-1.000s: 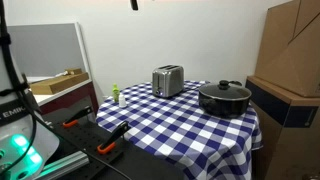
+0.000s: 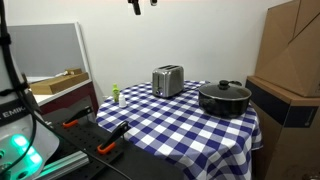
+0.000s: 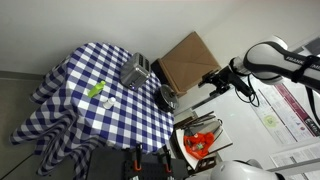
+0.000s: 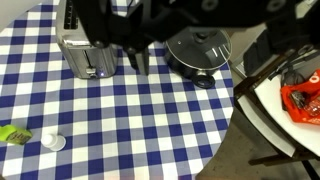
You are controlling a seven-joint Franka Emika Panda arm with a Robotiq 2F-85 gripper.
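A silver toaster (image 2: pixel 168 80) stands on the blue-and-white checked tablecloth (image 2: pixel 175 122). To its right is a black lidded pot (image 2: pixel 224 98). A small green item (image 4: pixel 15 134) and a small white item (image 4: pixel 53 140) sit close together on the left of the cloth in the wrist view. High above the table, at the top edge of exterior view 1, hang the tips of my gripper (image 2: pixel 145 6), apart from each other. The gripper is open, touching none of these things. Its dark, blurred parts cover the top of the wrist view and hide parts of the toaster and pot.
A tall brown box (image 2: pixel 284 75) stands right of the pot. Red items (image 4: pixel 306 95) lie on a white surface beyond the table. Black-and-orange clamps (image 2: pixel 115 137) grip the near edge. The cloth's middle and front are bare.
My gripper's tips are slightly lower and farther right in exterior view 1, where a second tip now shows. The things on the table have not moved.
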